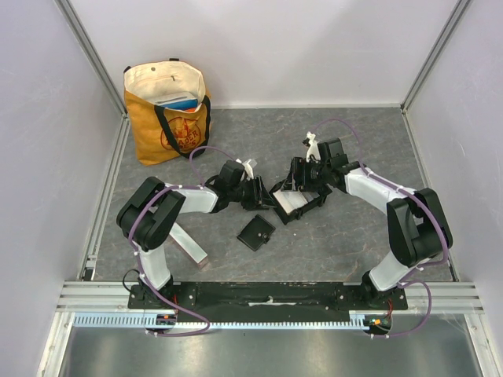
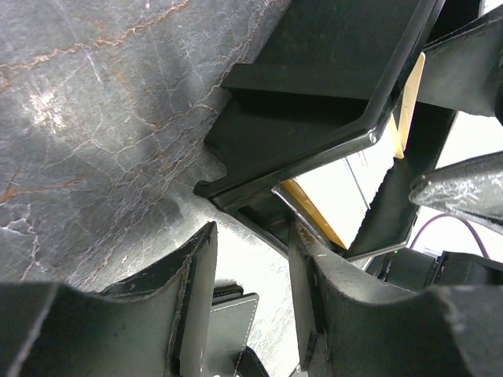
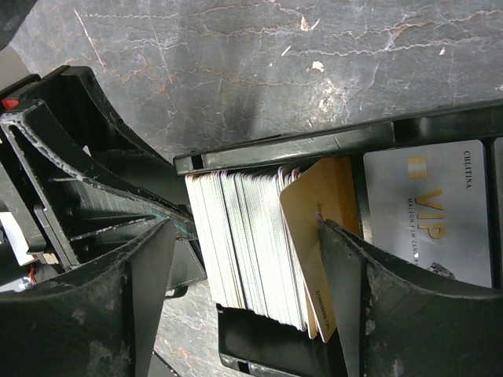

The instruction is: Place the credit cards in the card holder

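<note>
The black card holder (image 1: pixel 292 206) lies tilted in the middle of the table, holding a dense stack of cards (image 3: pixel 240 243) with a gold card (image 3: pixel 306 236) leaning at its end and a silver VIP card (image 3: pixel 424 204) beside it. My left gripper is at the holder's left end, part open, its fingertips by the stack's edge. My right gripper is over the stack, part open, its fingers either side of cards; whether it grips any cannot be seen.
A small black case (image 1: pixel 255 232) lies in front of the holder, a white box (image 1: pixel 185 243) at left front. A yellow tote bag (image 1: pixel 165 118) stands at back left. The right side of the table is clear.
</note>
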